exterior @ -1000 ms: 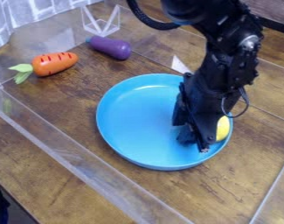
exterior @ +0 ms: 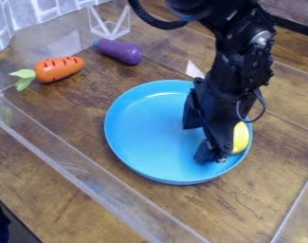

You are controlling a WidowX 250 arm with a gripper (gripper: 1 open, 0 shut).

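A round blue plate [exterior: 143, 133] lies on the wooden table, and a yellow object [exterior: 239, 138] rests at its right side, partly behind the black gripper [exterior: 209, 142]. The gripper hangs over the right half of the plate, open, its fingers low near the yellow object. Whether they touch it cannot be told.
An orange toy carrot [exterior: 58, 68] and a purple toy eggplant [exterior: 118, 50] lie at the back left. A small clear container [exterior: 108, 27] stands behind them. Clear plastic edges run along the left. Bare table surrounds the plate.
Compared with a second ago, the gripper stands slightly differently over the plate's right side, its fingers shifted a little. The plate and toys look unmoved.
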